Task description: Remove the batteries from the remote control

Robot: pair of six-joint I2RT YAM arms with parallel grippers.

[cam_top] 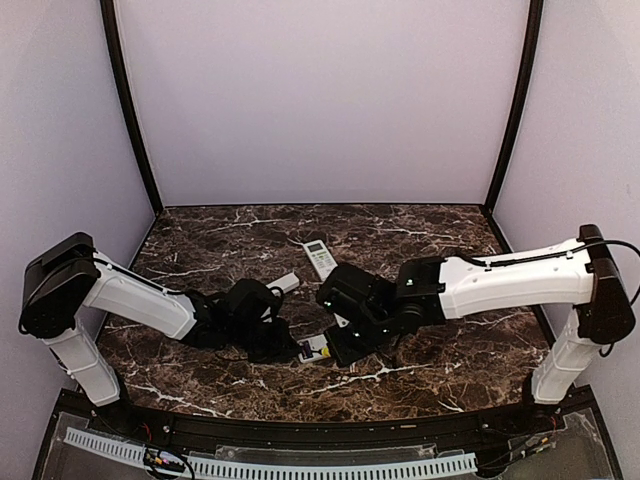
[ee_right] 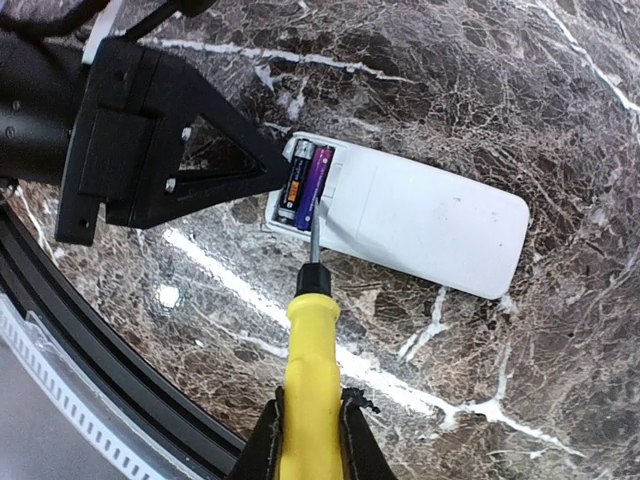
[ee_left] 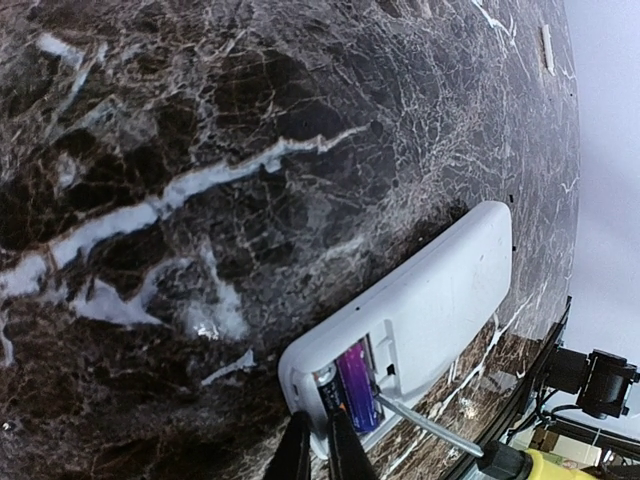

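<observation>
The white remote (ee_right: 430, 225) lies back-up on the marble, its compartment open, with a dark battery (ee_right: 294, 180) and a purple battery (ee_right: 314, 188) inside. My left gripper is shut on the remote's compartment end. My right gripper is shut on a yellow-handled screwdriver (ee_right: 313, 350), whose metal shaft reaches to the purple battery at the compartment's inner edge; whether the tip touches it is hard to tell. In the top view both grippers meet at the remote, near the front middle of the table, largely hiding it.
A white remote with screen and buttons (cam_top: 323, 262) lies at the back middle. A white block-like piece (cam_top: 285, 283) lies behind my left arm. The back of the table is mostly clear. The table's front edge (ee_right: 110, 350) runs close by the work.
</observation>
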